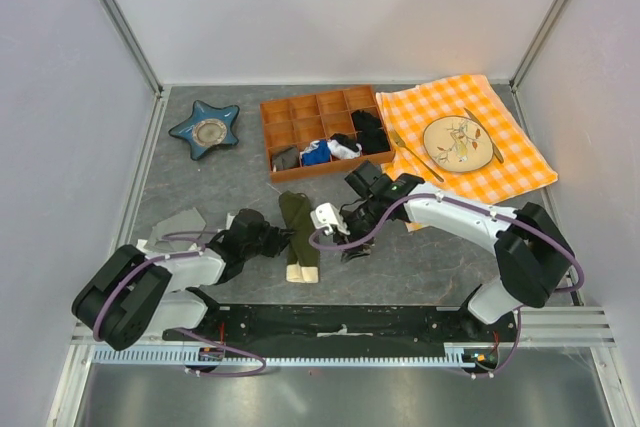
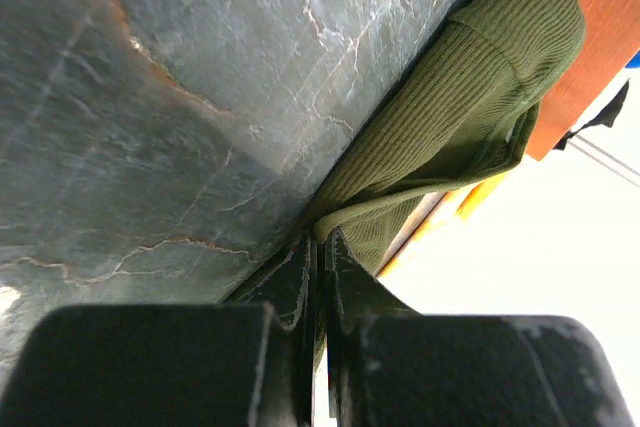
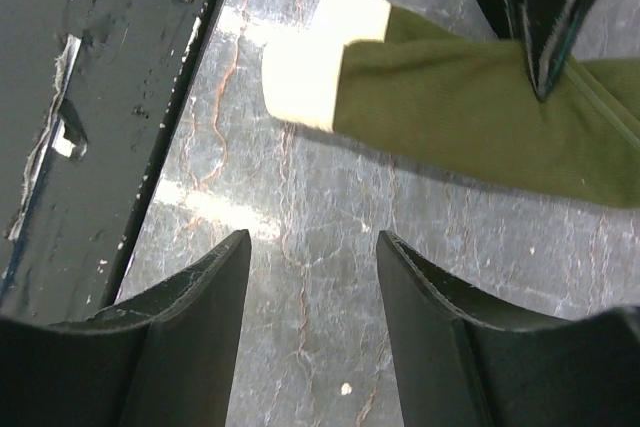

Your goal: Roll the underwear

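The folded olive-green underwear lies as a long strip on the dark marbled table, its cream end pointing to the front edge. My left gripper is shut on the strip's edge about midway along, pinching a fold of green cloth. To the right of the strip, my right gripper has its fingers parted with only bare table between them. In the right wrist view the cream end and the green strip lie beyond its fingertips, clear of them.
A brown divided box holding dark, blue and white cloths stands behind the strip. An orange checked cloth with a plate lies at the back right. A blue star-shaped dish sits back left. Grey cloth lies at left.
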